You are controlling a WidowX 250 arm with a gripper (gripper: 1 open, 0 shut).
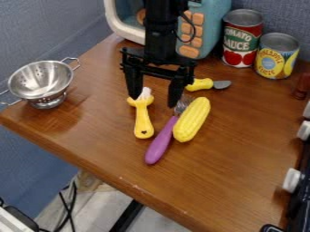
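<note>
My black gripper (152, 93) hangs open over the middle of the wooden table, its left finger just above the head of a yellow brush (143, 121), its right finger near a purple-handled utensil (159, 147). A yellow corn cob (191, 119) lies to the right of the purple handle. A small yellow-handled tool (206, 84) lies behind them. Whether the fingers touch anything is unclear.
A metal colander (42, 83) sits at the left edge. A toy microwave, a tomato can (241, 38) and a yellow can (276, 56) stand at the back. A black appliance with white knobs is at the right. The front table area is clear.
</note>
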